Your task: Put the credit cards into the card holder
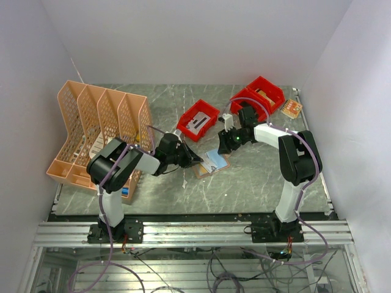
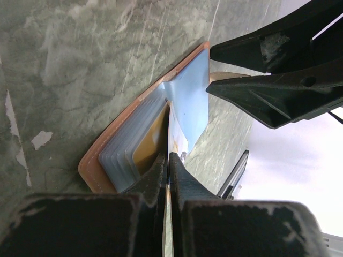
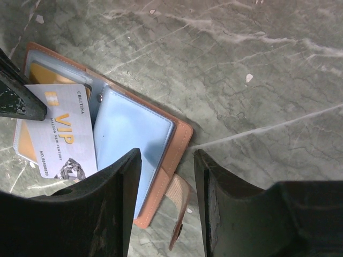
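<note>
An opened card holder (image 3: 134,128) with a brown edge and a light blue flap lies on the table, centre of the top view. My left gripper is shut on a silver VIP card (image 3: 67,131), held over the holder's clear sleeves. In the left wrist view that card shows edge-on; whether any of it is inside a sleeve cannot be told. Another card, gold (image 2: 149,142), sits in the sleeves under it. My right gripper stands open at the holder's flap end, its fingers either side of the brown edge and strap (image 3: 179,193), nothing gripped.
A red box (image 1: 198,120) with cards stands behind the holder. Red bins (image 1: 275,91) and a small orange packet (image 1: 291,108) are at the back right. A tan divided rack (image 1: 73,174) fills the left side. The front table is clear.
</note>
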